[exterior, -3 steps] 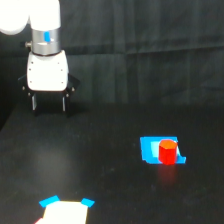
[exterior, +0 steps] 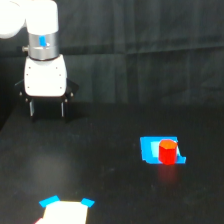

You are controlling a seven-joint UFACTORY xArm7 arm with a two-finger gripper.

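At the upper left, my gripper [exterior: 48, 110] hangs from the white arm, its two dark fingers [exterior: 31, 107] well apart. The gap between them is empty. On the right of the dark surface lies a blue square [exterior: 147, 152] with a whitish patch on it. A small red flat-topped, many-sided object [exterior: 168, 152] stands over that square's lower right part and hides some of it. My gripper is far to the left of both. At the bottom edge, a pale block-like thing [exterior: 66, 213] covers most of another blue piece [exterior: 88, 202].
A bit of red [exterior: 39, 221] shows at the bottom edge, cut off by the frame. Dark curtains [exterior: 140, 50] hang behind. The middle of the dark surface [exterior: 100, 150] is clear.
My gripper has come down slightly and a touch to the left, its fingers still apart. The red object, the blue pieces and the pale thing have not moved.
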